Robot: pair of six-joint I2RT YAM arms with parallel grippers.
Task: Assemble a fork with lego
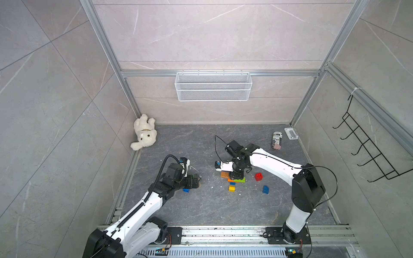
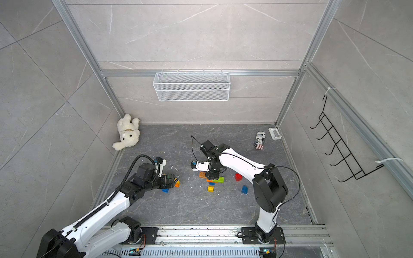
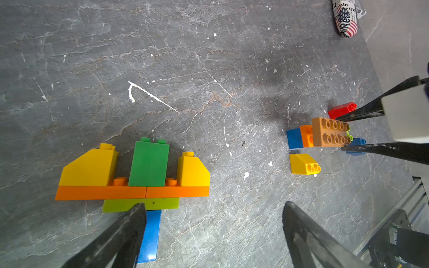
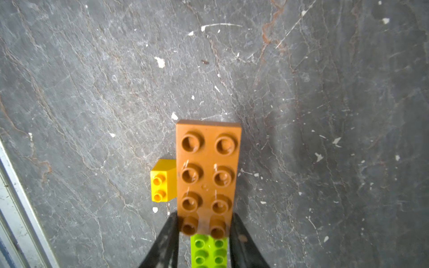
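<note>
In the right wrist view, an orange-brown two-by-four brick (image 4: 204,176), studs up, is gripped at its near end by my right gripper. The left wrist view shows this brick (image 3: 329,131) above the floor beside a blue brick (image 3: 294,138) and a brighter orange brick (image 3: 306,135). My left gripper stands open, nothing between its fingers. Close to it lies an assembly: two orange bricks (image 3: 101,192) in a row, topped by two yellow sloped bricks (image 3: 91,167) and a green brick (image 3: 149,163), with lime (image 3: 140,204) and blue (image 3: 149,236) bricks below.
A yellow sloped brick (image 3: 303,164), a lime brick (image 4: 208,251), a red brick (image 1: 258,176) and a blue brick (image 1: 265,189) lie around the right gripper. A can (image 1: 277,140) and white bear (image 1: 145,131) sit farther back. Floor between the arms has bricks on it.
</note>
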